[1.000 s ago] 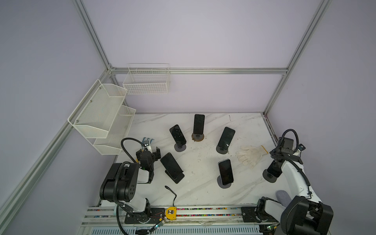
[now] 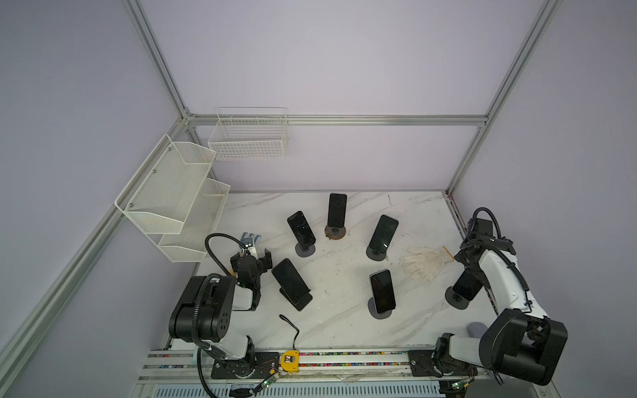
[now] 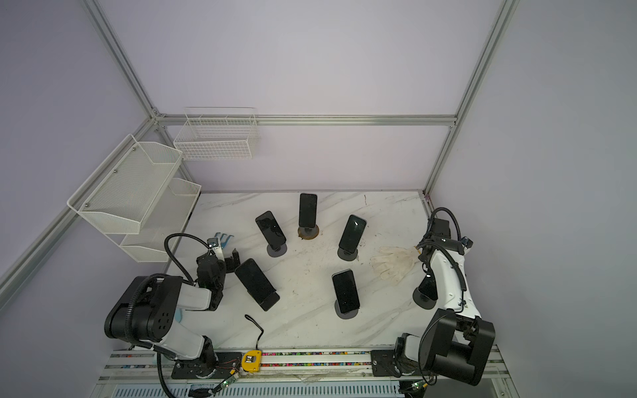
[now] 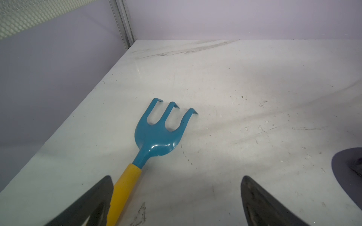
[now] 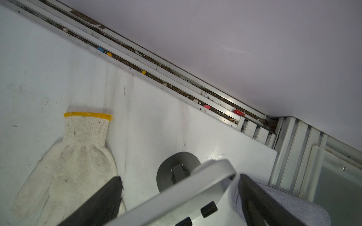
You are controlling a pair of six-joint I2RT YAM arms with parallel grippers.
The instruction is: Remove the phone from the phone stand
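Several dark phones lean on round stands across the marble table. At the far right, one phone (image 2: 469, 284) rests on its grey stand (image 2: 456, 299), partly covered by the right arm. My open right gripper is above this phone. In the right wrist view, the pale edge of the phone (image 5: 184, 194) slants between the fingers of the right gripper, nearer the camera than the stand base (image 5: 177, 160); whether a finger touches it I cannot tell. Over at the left, my left gripper is open, low over the table, with nothing gripped.
A glove (image 5: 83, 158) lies left of the right gripper, and a grey object in front of it. The right wall is close. A blue fork with a yellow handle (image 4: 126, 184) lies under the left gripper. Tape measure (image 2: 290, 361) at the front; mid-table holds several phones on stands.
The right arm has moved toward the back of the table and its gripper has swung over, uncovering more of the far-right phone. The left arm and the phones have stayed put.
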